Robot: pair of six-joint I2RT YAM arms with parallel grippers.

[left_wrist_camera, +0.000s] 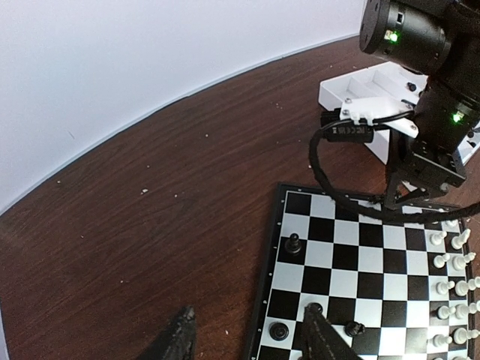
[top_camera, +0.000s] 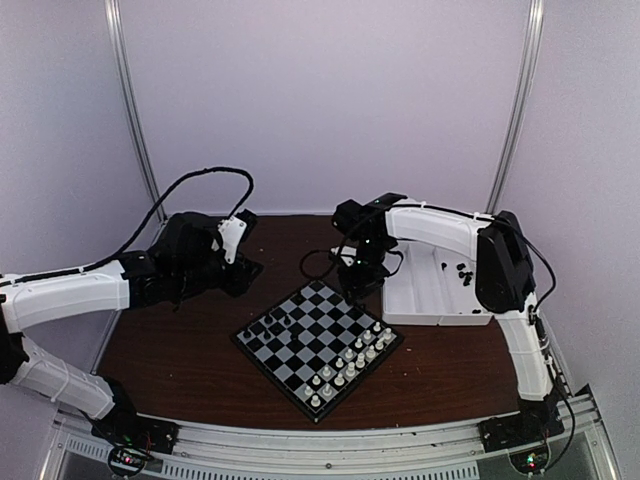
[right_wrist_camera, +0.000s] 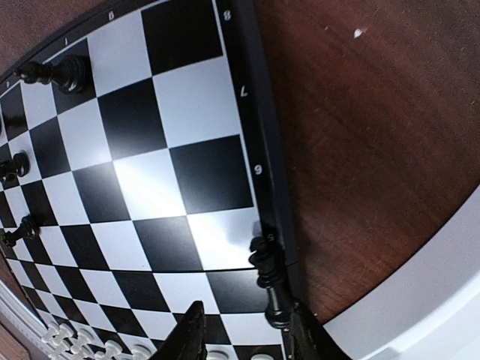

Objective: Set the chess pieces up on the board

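Note:
A tall black chess piece (right_wrist_camera: 271, 289) lies on its side along the board's border in the right wrist view. Its base touches or overlaps the tip of one finger (right_wrist_camera: 304, 337) of my right gripper; whether they make contact I cannot tell. That gripper stands open over the chessboard (top_camera: 318, 315), the gap between its fingers empty. My left gripper is open and empty too, off the board's left side. Black pieces stand towards the board's left, among them one piece (left_wrist_camera: 293, 243) apart from the others. White pieces (top_camera: 350, 365) fill the near right side.
A white tray (top_camera: 435, 312) with several small black pieces stands right of the board. Bare table (top_camera: 180, 360) lies to the left. The right arm and its cable cover part of the board's far right edge in the left wrist view.

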